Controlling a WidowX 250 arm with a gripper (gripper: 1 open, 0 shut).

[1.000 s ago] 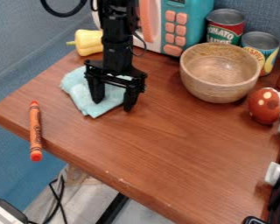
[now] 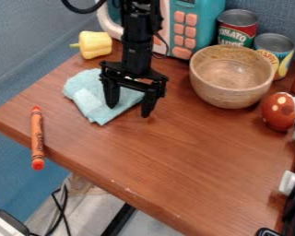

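The black gripper (image 2: 130, 98) hangs over the right part of a folded light-blue cloth (image 2: 86, 92) on the wooden table (image 2: 162, 175). Its fingers point down and stand apart, looking open, with no cloth visible lifted between them. An orange crayon (image 2: 37, 138) lies along the table's left edge, in front of the cloth.
Behind are a yellow object (image 2: 92, 42), a toy microwave (image 2: 190, 28), a tomato can (image 2: 236, 29) and another can (image 2: 277, 52). A bowl (image 2: 229, 78) sits right of the gripper, a red spotted object (image 2: 278, 112) farther right. The front table is otherwise clear.
The gripper has moved slightly right, and its fingers stand about as far apart as a second ago. The cloth stays on the table.
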